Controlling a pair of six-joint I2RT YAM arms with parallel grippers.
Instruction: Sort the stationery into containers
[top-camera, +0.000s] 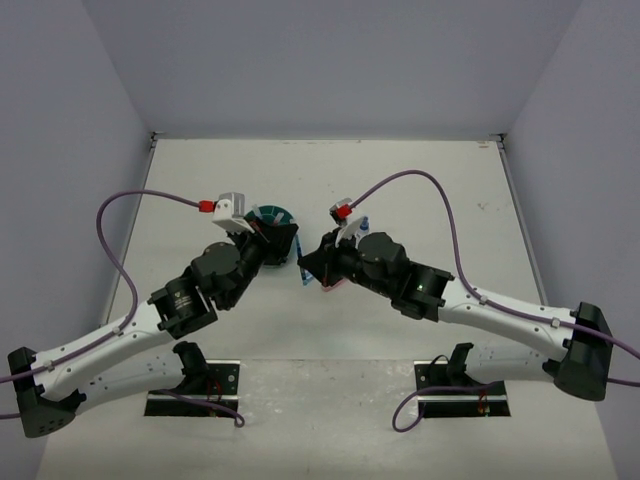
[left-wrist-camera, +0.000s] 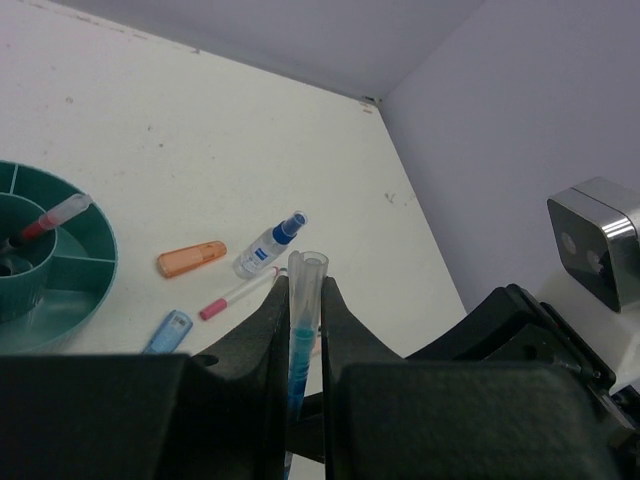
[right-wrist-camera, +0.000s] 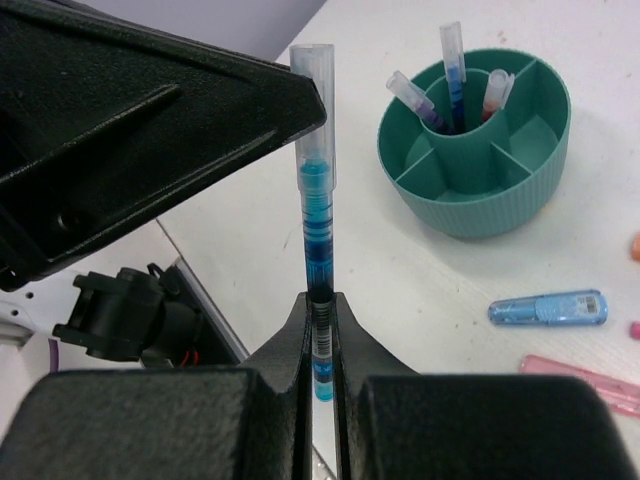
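Observation:
A blue marker with a clear cap (right-wrist-camera: 317, 215) stands nearly upright between my two arms. My right gripper is shut on its lower part. Around the capped end, my left gripper is shut on the same marker; one of its black fingers (right-wrist-camera: 200, 120) crosses beside the cap in the right wrist view. From above, both grippers meet at the marker (top-camera: 299, 250), close to the green divided holder (right-wrist-camera: 475, 220). Three capped pens lean in that holder's round middle compartment.
Loose on the table lie an orange piece (left-wrist-camera: 192, 258), a blue-and-white bottle (left-wrist-camera: 268, 246), a pink pen (left-wrist-camera: 238, 293) and a blue item (right-wrist-camera: 548, 308). Bare table stretches across the back. The right arm's black gripper body (left-wrist-camera: 470, 340) is close beside the left fingers.

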